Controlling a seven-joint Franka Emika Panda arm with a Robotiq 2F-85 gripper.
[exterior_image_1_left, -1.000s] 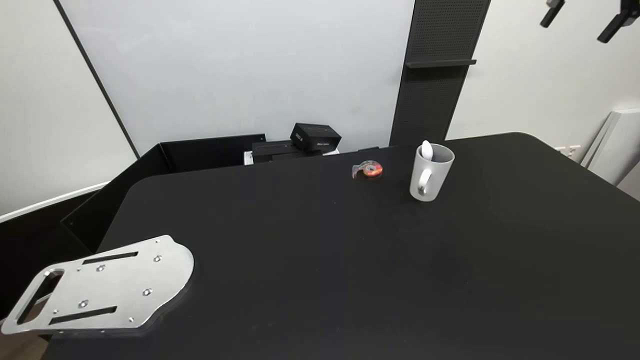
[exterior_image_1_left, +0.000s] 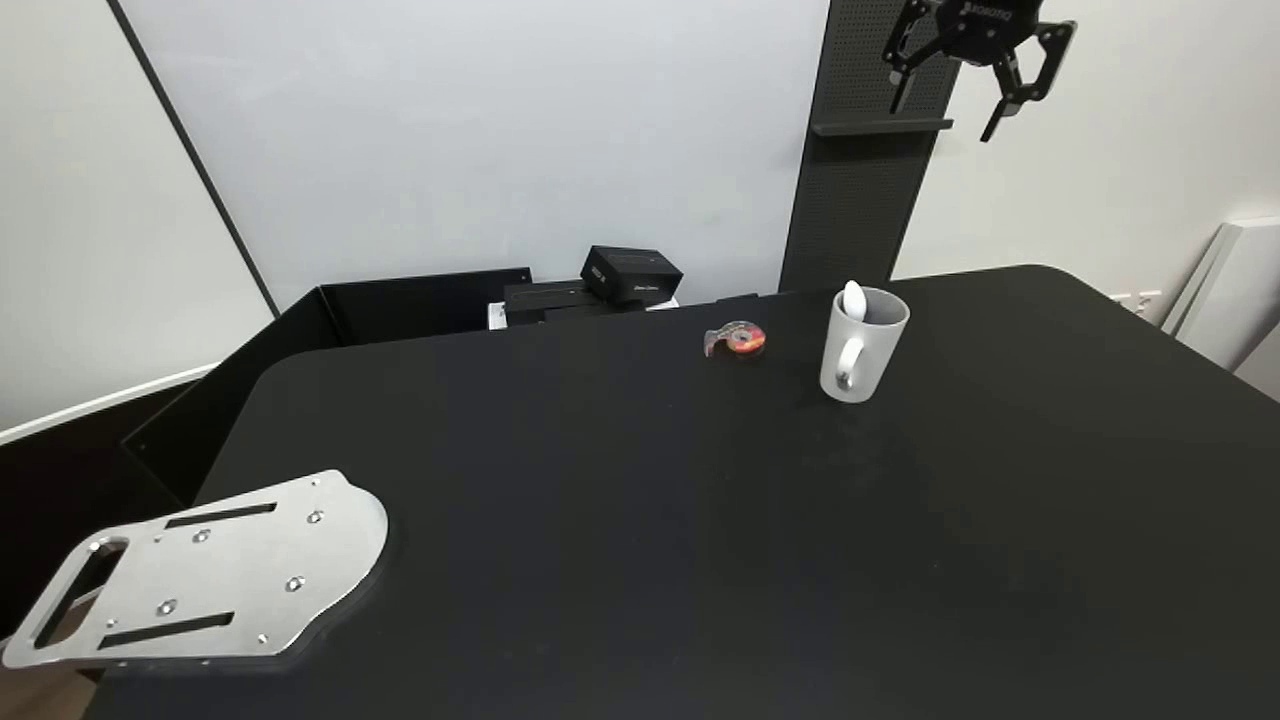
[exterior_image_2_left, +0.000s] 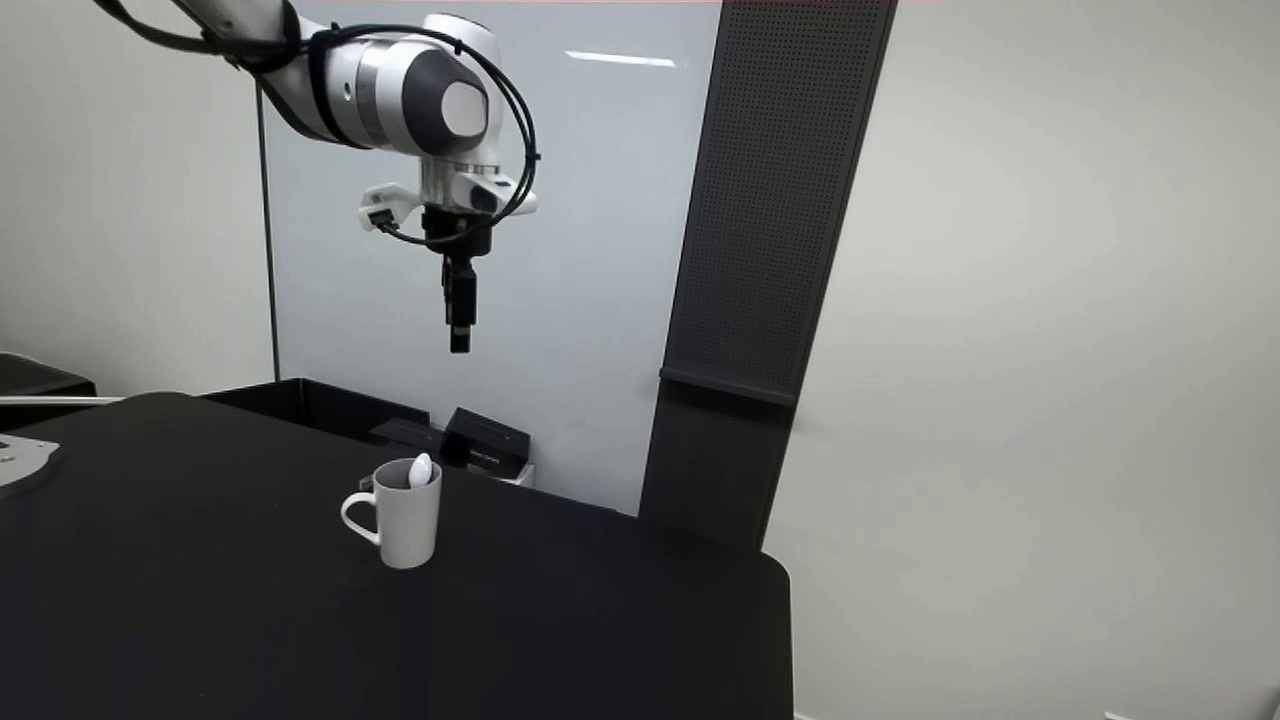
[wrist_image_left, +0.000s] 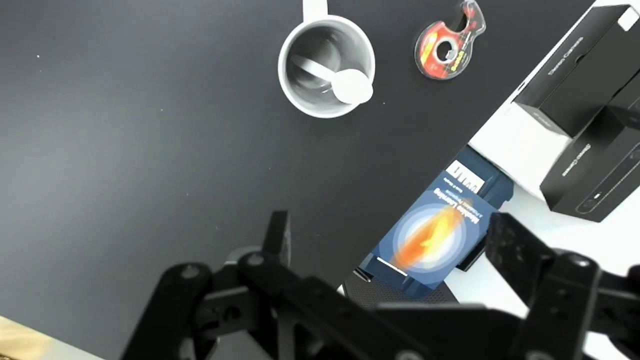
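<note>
A pale grey mug (exterior_image_1_left: 861, 354) stands upright on the black table, its handle toward the camera in exterior view 1. Inside it leans a white spoon (wrist_image_left: 351, 86), the rounded end resting at the rim. Just left of the mug in exterior view 1 lies a tape dispenser (exterior_image_1_left: 735, 340) with red and orange markings; the wrist view shows this dispenser (wrist_image_left: 445, 50) flat on the tabletop. High above the table hangs my gripper (exterior_image_1_left: 944, 126), open, its fingers wide apart with nothing between them. Exterior view 2 shows the gripper (exterior_image_2_left: 461, 342) edge-on, well above mug height.
Black boxes (exterior_image_1_left: 632, 275) sit in a bin past the table's back edge, along with a blue book (wrist_image_left: 436, 232). A silver metal plate (exterior_image_1_left: 228, 564) lies at the table's left edge. The middle of the table (exterior_image_1_left: 576, 516) is clear.
In exterior view 1, my gripper has moved left and lower into the frame from the top right corner. The mug, spoon and tape dispenser have stayed in place.
</note>
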